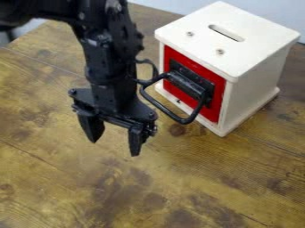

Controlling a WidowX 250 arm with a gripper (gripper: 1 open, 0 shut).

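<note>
My black gripper [114, 134] hangs over the wooden table, left of a white wooden box [234, 44]. It is open, with its two fingers apart and nothing visible between them. The box's red front [210, 109] faces the arm and carries a black slotted panel with a black loop handle [181, 116] sticking out to the left, close beside my gripper. The box's top has a slot and small round fittings.
Bare wooden table [71, 187] fills the left and lower parts of the view. A pale wall runs along the top edge behind the table.
</note>
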